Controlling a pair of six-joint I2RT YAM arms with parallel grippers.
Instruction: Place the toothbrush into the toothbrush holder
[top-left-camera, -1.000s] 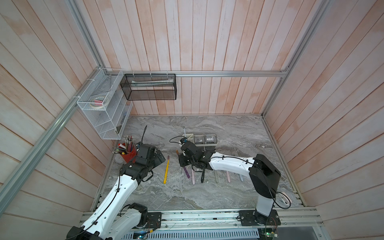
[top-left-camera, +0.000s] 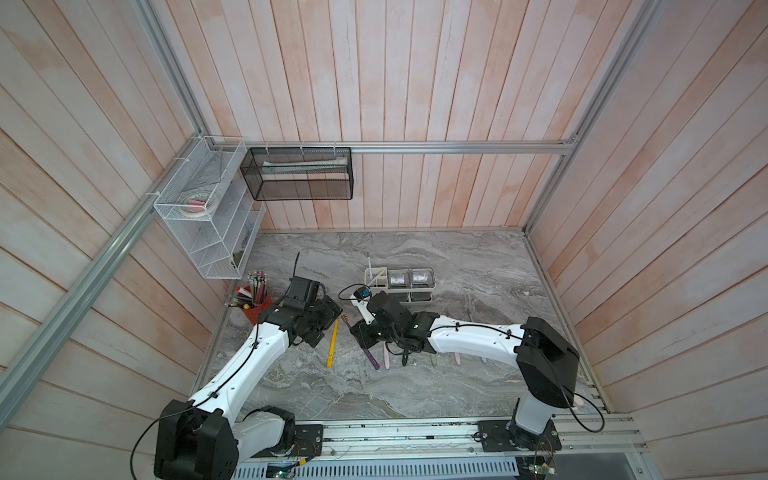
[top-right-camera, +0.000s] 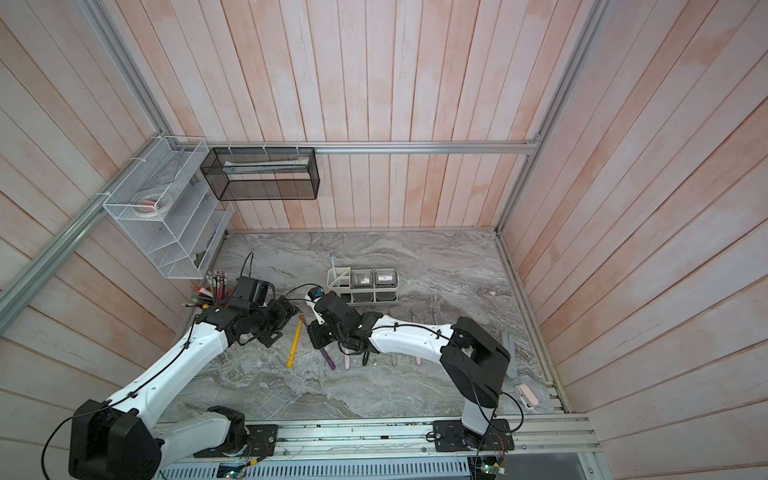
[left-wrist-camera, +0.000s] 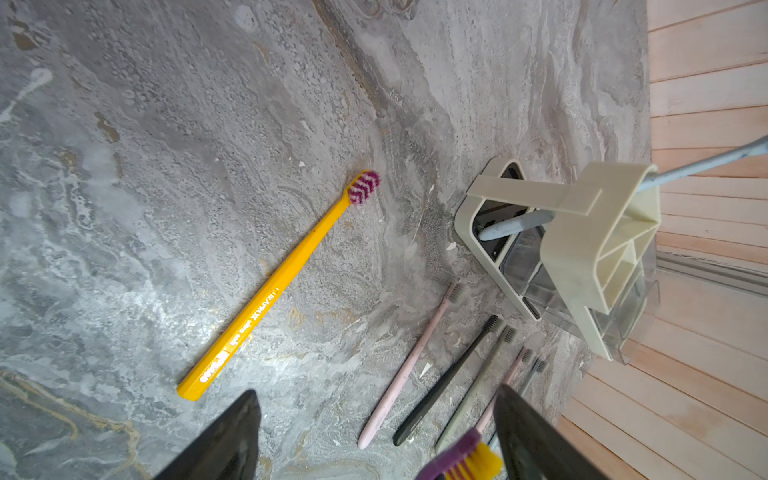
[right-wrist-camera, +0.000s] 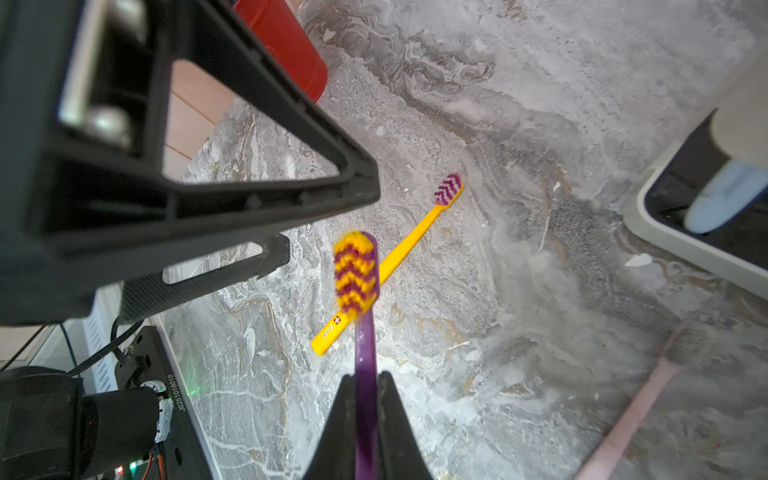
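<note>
A purple toothbrush (right-wrist-camera: 366, 360) with yellow and purple bristles is pinched by its handle in my right gripper; its head points away from the fingers. My left gripper stands apart from it, fingers parted; the purple brush head (left-wrist-camera: 468, 460) shows near its right finger in the left wrist view. The cream toothbrush holder (left-wrist-camera: 572, 208) stands at the back, with a light blue toothbrush (left-wrist-camera: 704, 165) upright in it. A yellow toothbrush (left-wrist-camera: 276, 284) lies on the table below the left gripper.
Pink (left-wrist-camera: 408, 368), black (left-wrist-camera: 444, 384) and other toothbrushes lie in a row in front of the holder. A red cup (top-left-camera: 254, 310) of brushes stands left of the left arm. Wire shelves (top-left-camera: 209, 212) stand at back left; open table lies right of the holder.
My left gripper has moved right and turned, nearing the right one. My right gripper has shifted slightly left with the purple toothbrush held.
</note>
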